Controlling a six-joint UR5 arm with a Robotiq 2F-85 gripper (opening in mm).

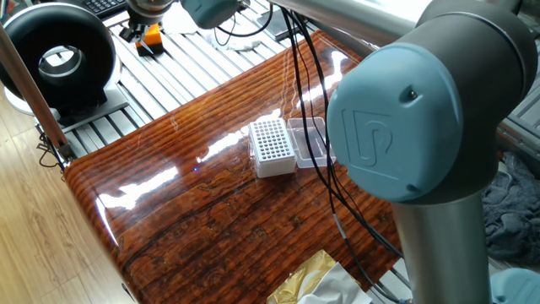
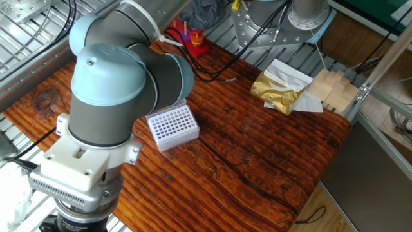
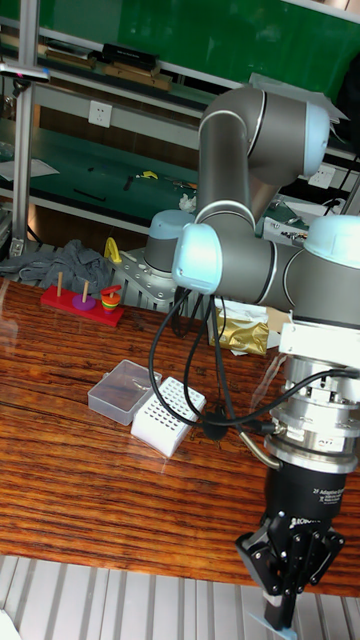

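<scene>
My black gripper [image 3: 281, 608] points down beyond the table's edge, over the slatted metal surface, in exterior view 3. A small light-blue piece shows at its fingertips; whether they hold it is unclear. Exterior view 1 has the gripper [image 1: 135, 36] at the top, close to an orange block [image 1: 152, 40]. Whether its fingers are open or shut does not show clearly. In exterior view 2 the fingers are cut off by the lower edge. On the wooden table stands a white rack with rows of holes [image 1: 272, 148], well away from the gripper.
Beside the rack lies a clear plastic lid or box [image 3: 120, 391]. A red base with pegs and rings [image 3: 81, 306] and a gold packet [image 2: 277, 93] with white tissue stand on the table. Dark cables [image 1: 316, 139] hang over it. A black ring-shaped device [image 1: 97, 51] is beyond the table.
</scene>
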